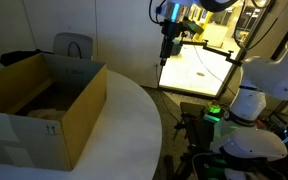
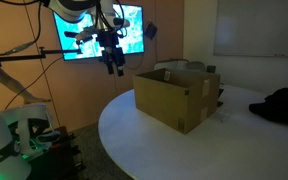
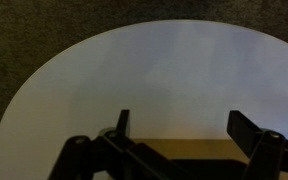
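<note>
My gripper is open, and in the wrist view bare white table shows between its fingers. It points down, high above the table. In exterior view 1 the gripper (image 1: 163, 60) hangs to the right of an open-topped cardboard box (image 1: 81, 117). Exterior view 2 has the gripper (image 2: 115, 71) left of the box (image 2: 169, 103) and higher than its rim. A strip of brown cardboard (image 3: 194, 148) lies along the bottom of the wrist view, partly behind the gripper. Some brown material (image 1: 54, 101) lies inside the box; what it is cannot be made out.
The white table (image 1: 119, 140) has a rounded edge and is clear beside the box. A dark cloth-like heap (image 2: 281, 106) rests on the table's far side in exterior view 2. A chair (image 1: 73, 44) stands behind the table. The robot base (image 1: 249, 140) is off the table's edge.
</note>
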